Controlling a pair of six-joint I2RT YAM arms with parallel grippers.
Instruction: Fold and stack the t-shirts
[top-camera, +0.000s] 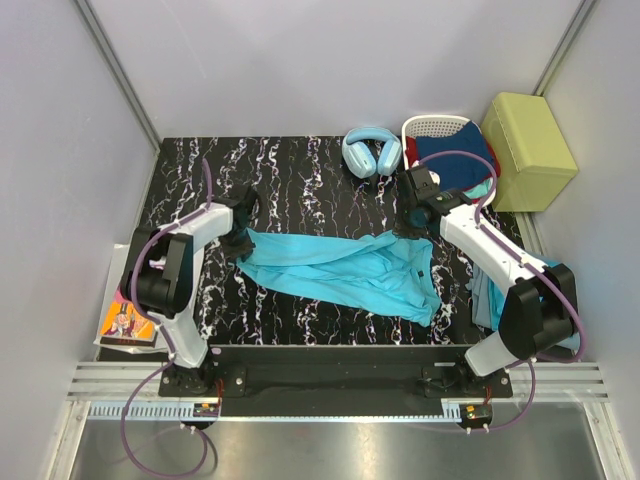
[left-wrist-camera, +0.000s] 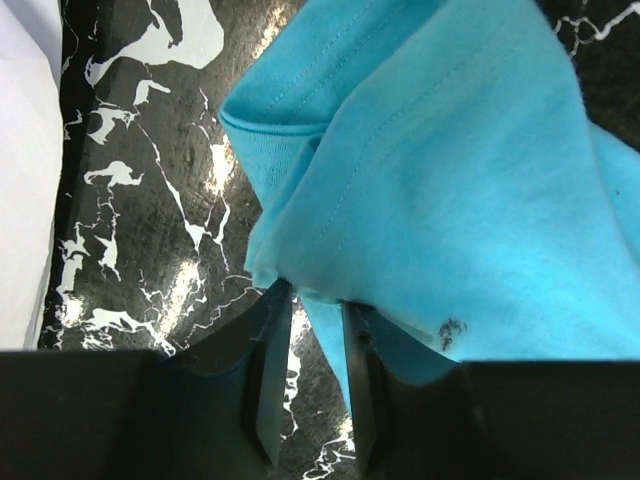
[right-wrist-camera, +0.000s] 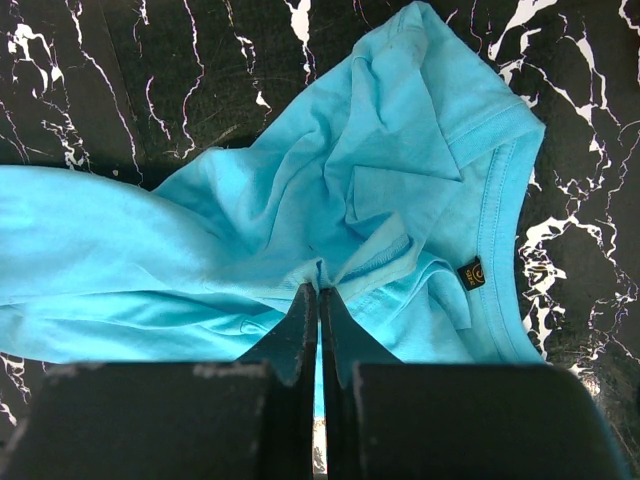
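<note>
A turquoise t-shirt lies spread in loose folds across the dark marbled table. My left gripper is at the shirt's left end, its fingertips apart and tucked at the edge of a fabric fold; whether cloth is pinched is unclear. My right gripper is shut at a crumpled ridge on the shirt's right part, fingertips at the cloth, with a small dark label nearby.
Folded turquoise and teal cloths lie at the right side, under my right arm. Headphones, a white basket of clothes and a yellow box stand at the back. A white board with papers lies left.
</note>
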